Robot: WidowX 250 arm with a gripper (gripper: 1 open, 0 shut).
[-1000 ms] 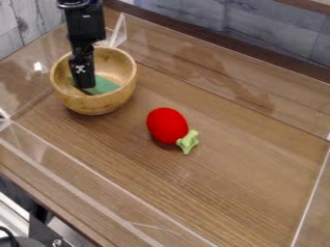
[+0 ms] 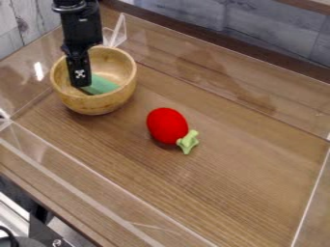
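My gripper (image 2: 79,77) reaches down from the upper left into the left part of a wooden bowl (image 2: 115,100), its dark fingers shut. A green object (image 2: 102,87) lies in the bowl just right of the fingertips; whether they touch it is unclear. A red strawberry-like object (image 2: 168,125) with a pale green top (image 2: 188,142) lies to the lower right, outside the bowl.
The wooden table (image 2: 238,193) is clear across its right and front parts. A pale wall stands behind the arm at the upper left, close to the bowl.
My gripper has shifted left within the bowl, uncovering more of the green object. The bowl and red object look unmoved.
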